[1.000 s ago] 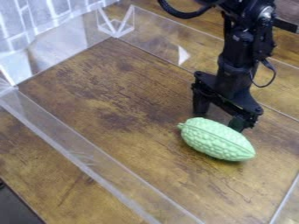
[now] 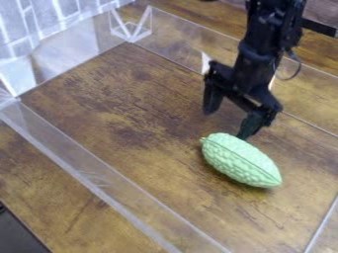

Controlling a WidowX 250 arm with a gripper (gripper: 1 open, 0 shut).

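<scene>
A light green bumpy toy bitter melon (image 2: pixel 242 160) lies on the brown wooden surface at the lower right. The black gripper (image 2: pixel 230 114) of my arm is above and behind it, apart from it, and blurred. Its two fingers look spread, with no object visible between them.
Clear plastic walls (image 2: pixel 93 185) border the wooden floor (image 2: pixel 119 119) on the left, back and right. A white curtain (image 2: pixel 34 25) is at the upper left. The left and middle of the floor are free.
The gripper has risen and shifted a little left, away from the melon. The melon has shifted slightly from where it lay a second ago.
</scene>
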